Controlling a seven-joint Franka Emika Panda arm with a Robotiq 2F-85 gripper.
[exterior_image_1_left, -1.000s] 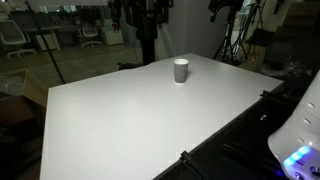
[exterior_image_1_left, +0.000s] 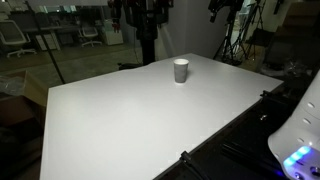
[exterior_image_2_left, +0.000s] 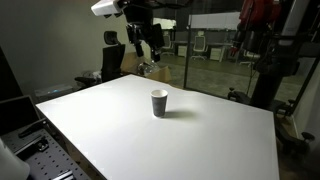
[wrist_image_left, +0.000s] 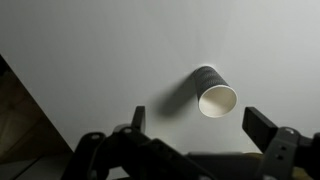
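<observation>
A paper cup (exterior_image_1_left: 181, 71) stands upright on the white table in exterior view 1, toward the back right. Exterior view 2 shows the same cup (exterior_image_2_left: 159, 104) near the table's middle, its side grey. From above, in the wrist view, the cup's open mouth and ribbed dark side (wrist_image_left: 208, 80) show, and it looks empty. My gripper is open, its two black fingers wide apart at the bottom of that view. Nothing is held. The arm hangs well above the table, with the cup below and clear of the fingers.
Apart from the cup, the white table (exterior_image_1_left: 110, 120) is bare, with wide free room around it. A dark rail (exterior_image_1_left: 235, 140) runs along the table's edge near the robot base. Office chairs (exterior_image_1_left: 14, 38) stand beyond a glass wall, away from the table.
</observation>
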